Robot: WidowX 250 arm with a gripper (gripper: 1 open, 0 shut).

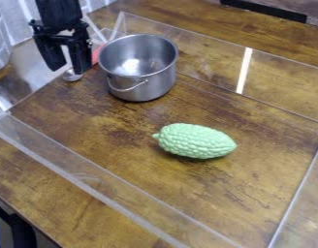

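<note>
A steel pot (pixel 139 73) with a wire handle stands at the upper middle of the wooden surface. A pale green, bumpy gourd-like object (pixel 194 140) lies on its side at lower right of the pot. My black gripper (pixel 61 60) is at the upper left, left of the pot; whether its fingers are open or shut is unclear. A small light object with some red lies just behind it, beside the pot, partly hidden.
Clear plastic panels border the wooden work surface (pixel 110 174) on several sides. The front and right parts of the surface are free apart from the green object.
</note>
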